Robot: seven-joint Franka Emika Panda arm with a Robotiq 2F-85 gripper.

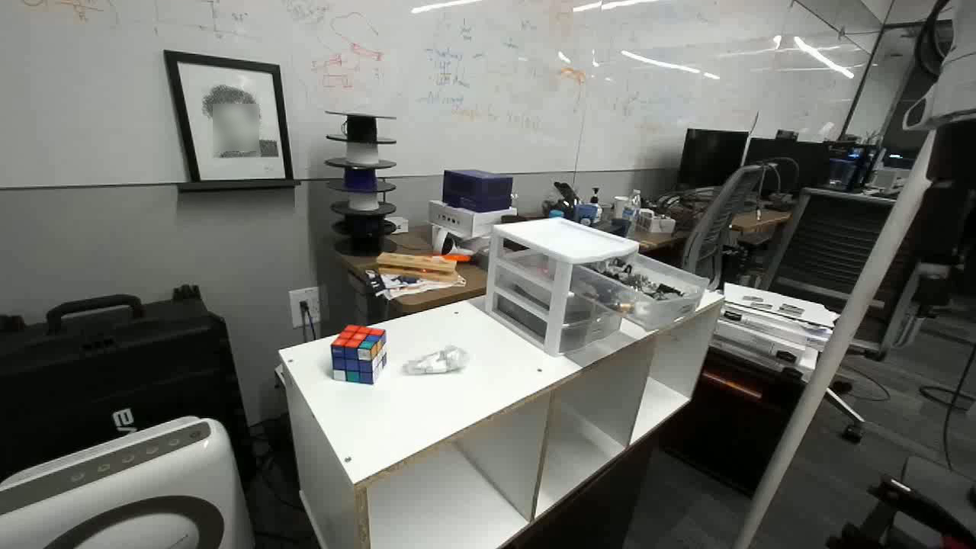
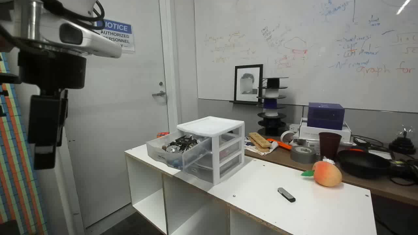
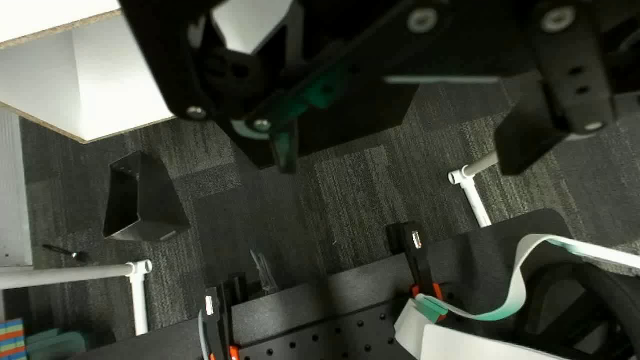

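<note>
A white drawer unit (image 1: 556, 239) stands on the white shelf (image 1: 412, 425), its top drawer (image 1: 650, 293) pulled out and full of small dark parts. At one end of the shelf top, exterior view 1 shows a Rubik's cube (image 1: 358, 354) and a crumpled clear plastic packet (image 1: 436, 361). At the other end, in exterior view 2, lie a grey USB stick (image 2: 286, 194) and a peach (image 2: 327, 173) with a green leaf. My gripper is open and empty above the carpet, pointing down. Exterior view 2 has my gripper (image 2: 46, 162) at the left, apart from the shelf.
Behind the shelf, a brown desk carries a dark pan (image 2: 364, 164), a tape roll (image 2: 303, 154) and a spool stack (image 2: 271, 105). In the wrist view, a black bin (image 3: 147, 198) stands on the floor, near white pipes (image 3: 139, 300) and a black clamped table edge (image 3: 324, 294).
</note>
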